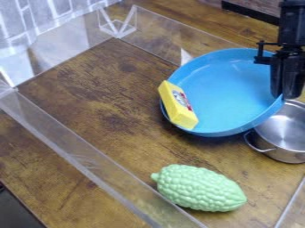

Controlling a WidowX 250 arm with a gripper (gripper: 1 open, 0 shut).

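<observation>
A blue plate (pixel 226 89) with a raised rim sits at the right of the camera view, partly over a steel pot (pixel 281 141). A yellow box (pixel 177 105) with a printed label leans on the plate's left side. My black gripper (pixel 281 78) is at the plate's right rim, at the edge of the view. It looks shut, and whether anything thin is between its fingers is hidden.
A green bumpy gourd-like object (pixel 201 188) lies on the wooden table (pixel 86 102) at the front. Clear plastic walls border the area. The table's left and middle are bare.
</observation>
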